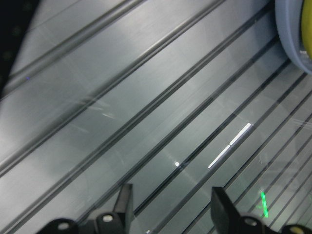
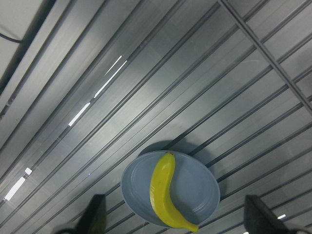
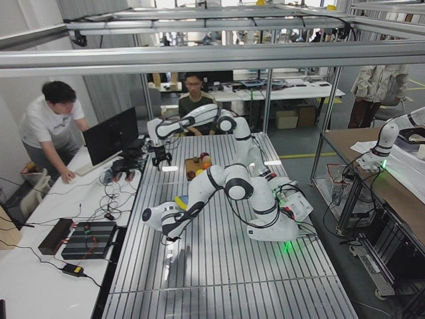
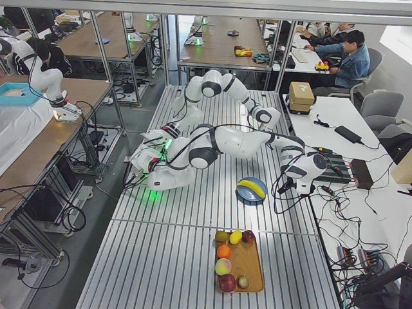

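A yellow banana (image 2: 163, 190) lies on a blue-grey plate (image 2: 195, 180) in the right wrist view, also seen in the camera right view with the banana (image 4: 252, 187) on the plate (image 4: 250, 197). My left gripper is open over bare slatted table, with nothing between its fingers; the plate's edge shows at its upper right. My right gripper is open above the plate, its two fingers blurred at the bottom corners of that view, apart from the banana.
A wooden tray (image 4: 248, 264) of several fruits stands on the slatted table (image 4: 148, 264). Both white arms reach across the table. A monitor (image 3: 109, 136) and cabled equipment stand on the side desk. Two people are beside the table.
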